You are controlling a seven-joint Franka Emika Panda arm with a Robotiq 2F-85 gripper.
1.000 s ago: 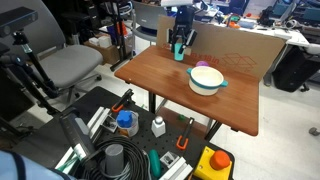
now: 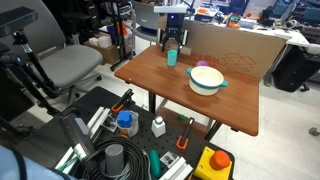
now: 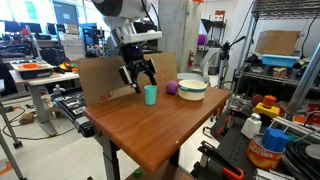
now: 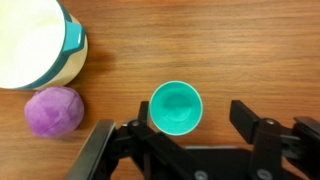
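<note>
A teal cup [image 2: 172,58] stands upright on the wooden table [image 2: 150,75], near its back edge. In the wrist view the round teal cup [image 4: 176,108] sits between my fingers, close by the left one and with a clear gap to the right one. My gripper is open. In exterior view 2 the gripper [image 3: 139,78] is just above and beside the cup [image 3: 150,95].
A white pot [image 2: 207,80] with teal handles and a purple ball [image 4: 55,112] are near the cup. A cardboard panel [image 2: 225,48] rises behind the table. The tabletop's front part [image 3: 155,140] is bare.
The teal cup has come down from the air with my gripper and shifted slightly left, and it now rests on the table. My fingers have parted from around it.
</note>
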